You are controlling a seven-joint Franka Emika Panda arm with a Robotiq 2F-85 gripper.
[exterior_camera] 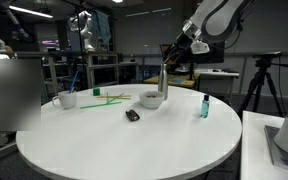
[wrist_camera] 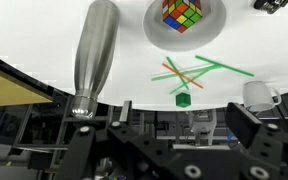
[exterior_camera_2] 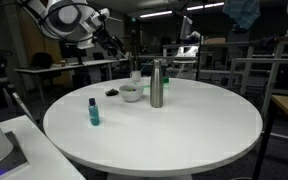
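Note:
My gripper is open, its two dark fingers wide apart and nothing held between them. It hangs above the round white table, close to the steel bottle and the bowl in exterior view 1. The tall steel bottle [exterior_camera_2: 157,84] stands upright; the wrist view has it at the left. Beside it is a white bowl [exterior_camera: 152,100] with a rubik's cube [wrist_camera: 182,13] inside. Green and orange sticks [wrist_camera: 196,74] lie crossed on the table, near a small green cube [wrist_camera: 183,100]. A white mug [wrist_camera: 259,96] stands at the right in the wrist view.
A small teal bottle [exterior_camera: 205,106] stands near the arm's side of the table. A black object [exterior_camera: 132,115] lies in front of the bowl. Much of the white tabletop [exterior_camera_2: 204,140] is bare. A dark monitor screen blocks no tabletop.

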